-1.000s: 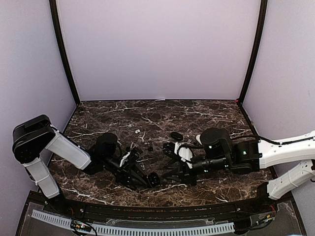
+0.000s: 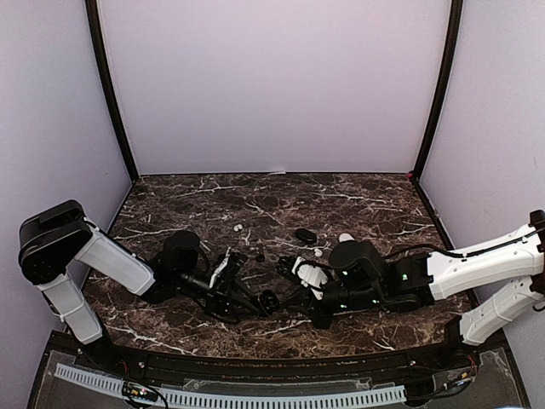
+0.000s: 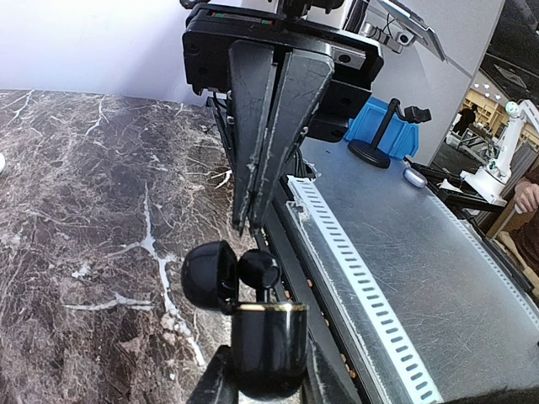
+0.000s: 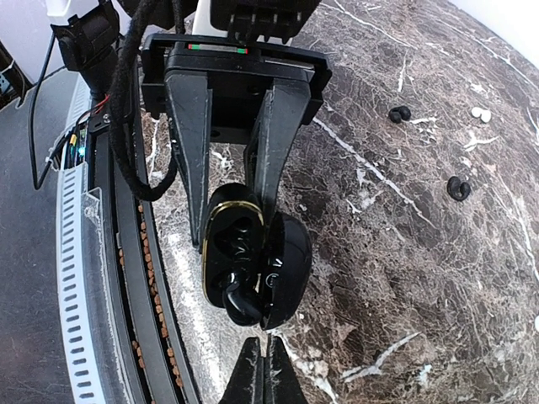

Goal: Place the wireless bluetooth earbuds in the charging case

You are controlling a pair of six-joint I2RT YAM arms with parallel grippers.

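Note:
The black charging case, lid open, is held upright by my left gripper (image 2: 262, 308), shut on it; in the right wrist view the case (image 4: 286, 261) shows its gold-rimmed wells, with a black earbud (image 4: 242, 301) in the lower part. The left wrist view shows a rounded earbud top (image 3: 259, 268) standing up out of the case beside the lid (image 3: 206, 276). My right gripper is shut, nothing visible between its fingertips, which point at the case from just beside and above it.
Small black pieces (image 4: 399, 114) (image 4: 458, 188) and white earbuds (image 4: 481, 114) lie on the marble table. A dark oblong object (image 2: 305, 234) sits farther back. The metal rail (image 2: 230, 395) runs along the front edge.
Over the last second my right gripper has moved left and down toward the case. The left gripper with the case has shifted slightly toward the back.

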